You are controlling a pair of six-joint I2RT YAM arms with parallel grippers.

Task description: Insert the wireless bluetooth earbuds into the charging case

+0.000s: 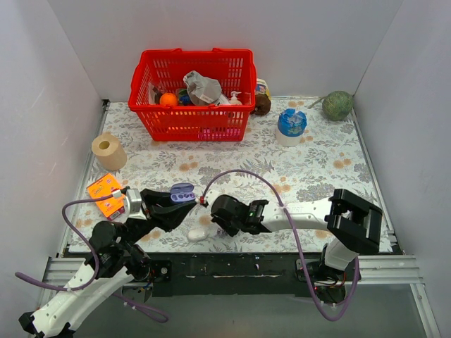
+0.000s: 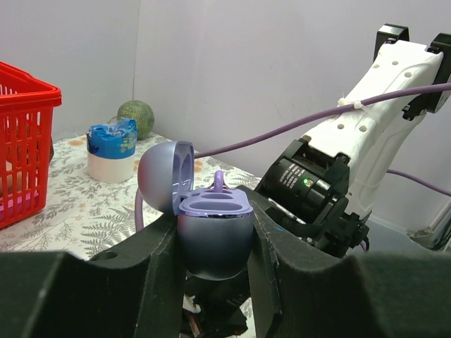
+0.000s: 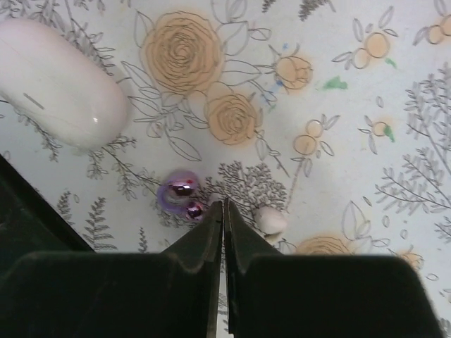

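The open lavender charging case point(image 1: 182, 196) is gripped by my left gripper point(image 1: 184, 208), its lid up, with a purple stem sticking out of the top in the left wrist view point(image 2: 218, 182). My right gripper points down at the table, shut; what it holds, if anything, is hidden. Just beyond its fingertips a small purple glossy earbud point(image 3: 182, 191) lies on the floral cloth, with a small pale round object point(image 3: 270, 220) to its right. A white oval object point(image 3: 60, 81) lies at the upper left of the right wrist view.
A red basket point(image 1: 190, 127) with assorted items stands at the back. A tape roll point(image 1: 107, 151) and orange box point(image 1: 104, 186) are at left; a blue-topped container point(image 1: 291, 127) and green round object point(image 1: 337, 105) stand at back right. The cloth between is largely clear.
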